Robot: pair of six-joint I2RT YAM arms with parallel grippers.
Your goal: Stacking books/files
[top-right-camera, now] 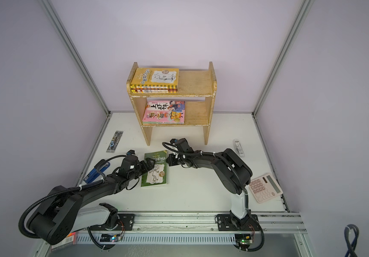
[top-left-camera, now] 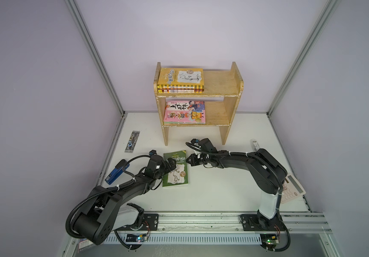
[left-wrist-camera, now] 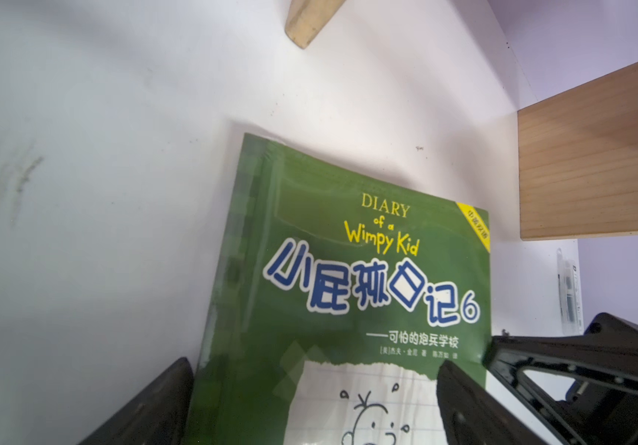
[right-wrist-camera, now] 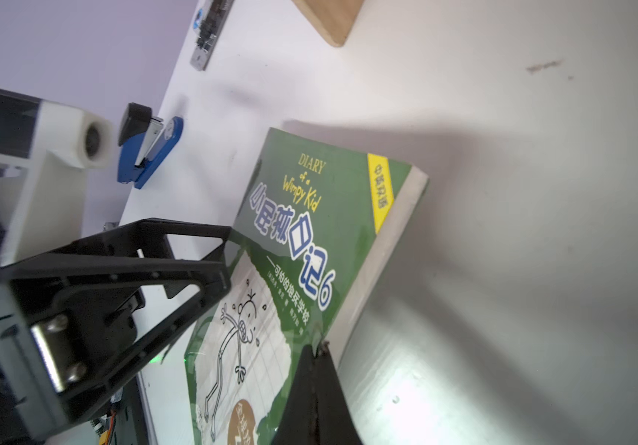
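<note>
A green Wimpy Kid book (top-left-camera: 176,177) lies flat on the white table in front of the shelf, its cover facing up. Over its left part, my left gripper (top-left-camera: 172,164) is open, the fingers (left-wrist-camera: 157,404) spread wide across the cover in the left wrist view; whether they touch it I cannot tell. At the book's right edge my right gripper is shut, its fingertips together beside the page edge and nothing showing between them. The wooden shelf (top-left-camera: 220,89) carries yellow books (top-left-camera: 180,77) on its upper board and pink books (top-left-camera: 184,113) on the lower one, both stacked at the left.
A blue stapler (top-right-camera: 96,172) and a packaged item (top-right-camera: 115,141) lie on the left of the table. On the right are a white pen-like item (top-right-camera: 238,147) and a pink calculator (top-right-camera: 265,188). Both shelf boards have bare room on their right halves.
</note>
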